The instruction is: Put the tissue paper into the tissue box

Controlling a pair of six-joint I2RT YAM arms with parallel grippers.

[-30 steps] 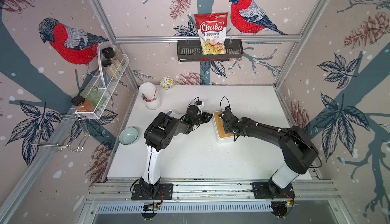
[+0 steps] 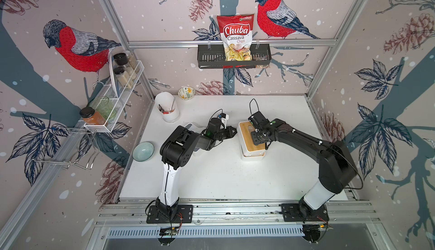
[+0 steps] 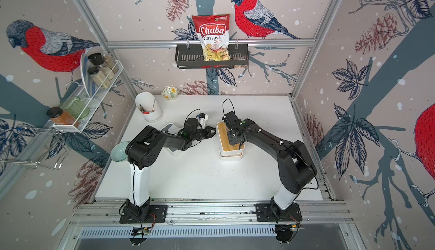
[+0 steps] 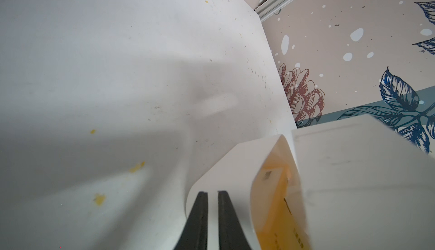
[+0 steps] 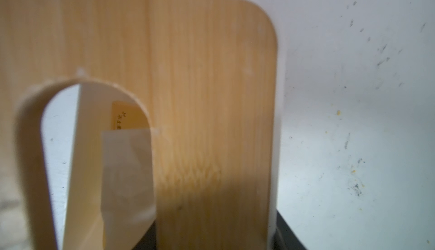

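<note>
The tissue box has a white base [image 4: 222,177] and a white-rimmed lid with a wooden top [image 5: 213,91]. My right gripper is shut on the lid, its wood between the fingers beside the oval slot. The lid is raised off the base, with a gap at the near end. Yellow tissue packaging [image 4: 287,225] lies inside the base; through the slot, white tissue paper [image 5: 129,177] shows. My left gripper is nearly closed in front of the base's outer wall. Whether it pinches anything is hard to see.
A pale object [image 3: 170,130] lies partly hidden under the left arm. A white utensil holder [image 2: 166,108], a patterned bowl [image 2: 186,92] and a green bowl [image 2: 143,151] stand to the left. The table's front and right are clear.
My right gripper has shifted slightly and turned, and the lid has risen, so the base now shows beneath its near end. The left arm has stayed still.
</note>
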